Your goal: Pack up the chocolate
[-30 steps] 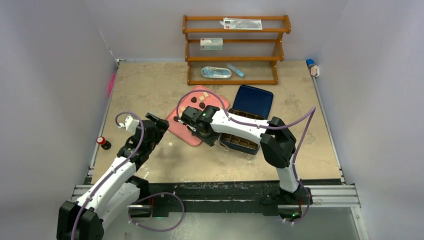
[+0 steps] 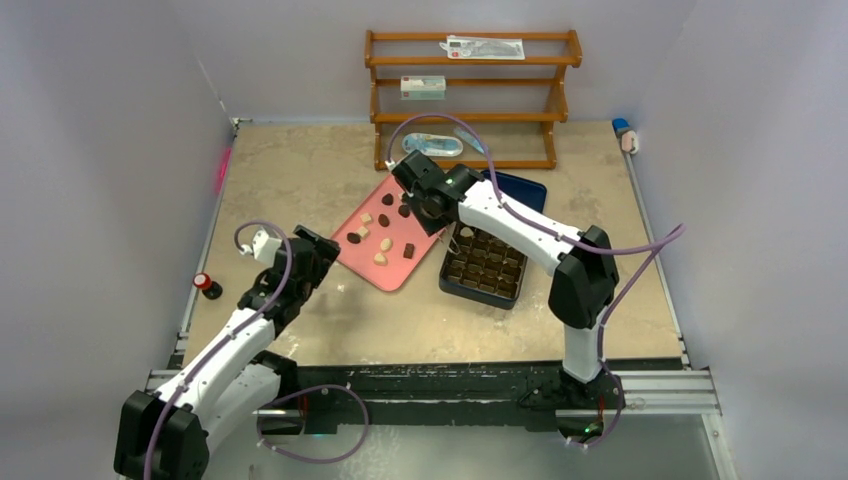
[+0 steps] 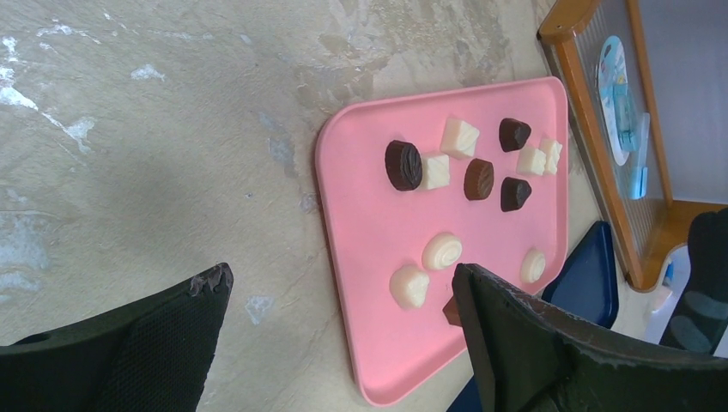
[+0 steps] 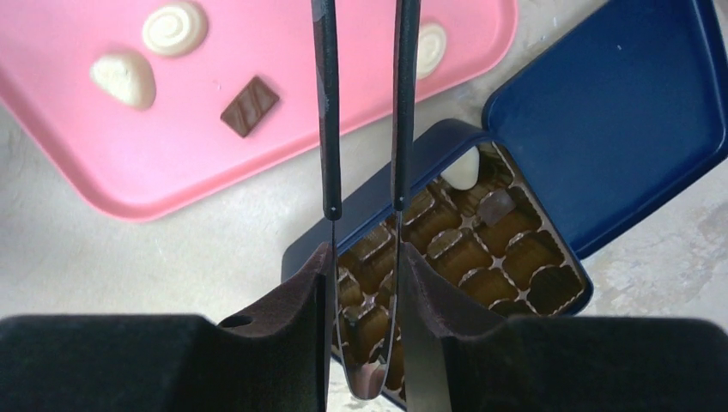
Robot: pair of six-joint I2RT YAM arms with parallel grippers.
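A pink tray [image 3: 360, 240] holds dark and white chocolates, among them a brown square [image 4: 249, 107]. Right of it, in the top view, a navy box [image 2: 480, 292] with a gridded brown insert has its lid open; a white piece [image 4: 462, 172] sits in one compartment. My left gripper stands open left of the tray, nothing between its fingers. My right gripper holds black-handled metal tongs above the box and tray edge; its fingers are part open, and the tongs' tips are out of view. I cannot see a chocolate in the tongs.
A wooden rack [image 2: 465, 118] with packaged items stands at the back. A small red-capped bottle [image 2: 208, 287] is at the left edge. The front and far right of the table are clear.
My right arm has moved up and toward the back, uncovering more of the tray and box in the top view. My left arm has stayed still.
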